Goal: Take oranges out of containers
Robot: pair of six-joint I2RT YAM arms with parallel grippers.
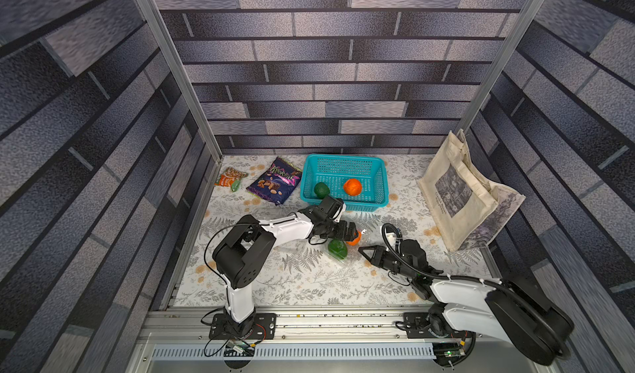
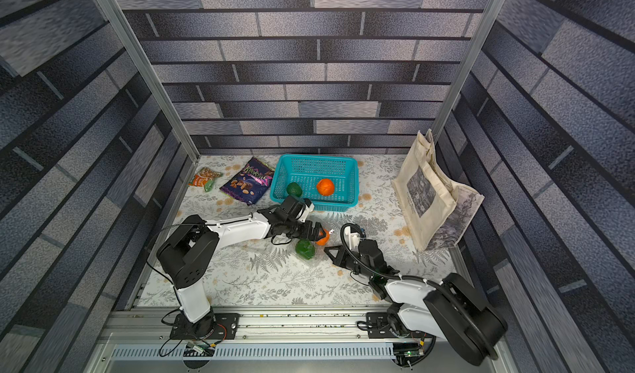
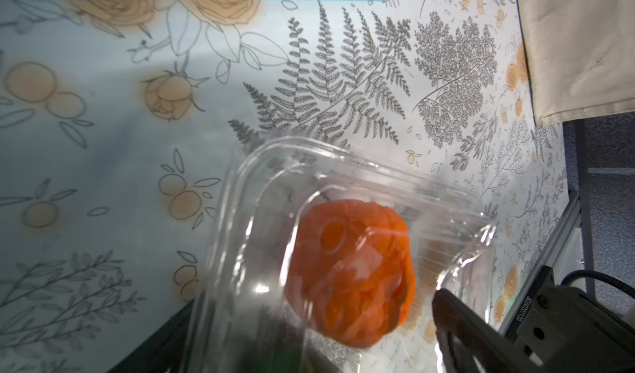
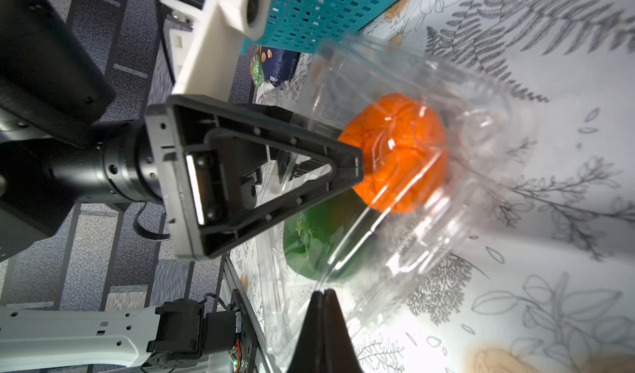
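A clear plastic container (image 3: pixel 258 174) holds an orange (image 4: pixel 403 154) and a green fruit (image 4: pixel 317 234). My left gripper (image 1: pixel 347 230) holds this container, its fingers at either side in the left wrist view. Just right of the container, my right gripper (image 1: pixel 365 254) is shut, nothing seen between its fingertips. A second orange (image 1: pixel 352 187) lies in the teal basket (image 1: pixel 377 168) at the back, with another green fruit (image 1: pixel 321 189).
A cream tote bag (image 1: pixel 449 194) stands at the right. A dark snack bag (image 1: pixel 274 181) and a small packet (image 1: pixel 231 178) lie at the back left. The table's front left is clear.
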